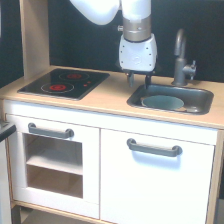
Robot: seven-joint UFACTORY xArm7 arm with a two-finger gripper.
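Note:
Above the left rim of the sink hangs my gripper, pointing down. Its two dark fingers stand apart, and I see nothing between them. A round grey-green plate or shallow bowl lies in the dark sink, to the right of the gripper and apart from it.
Behind the sink rises a dark faucet. A black stovetop with red rings is set into the left of the wooden counter. Below are an oven with a shut, windowed door and a shut white cabinet door.

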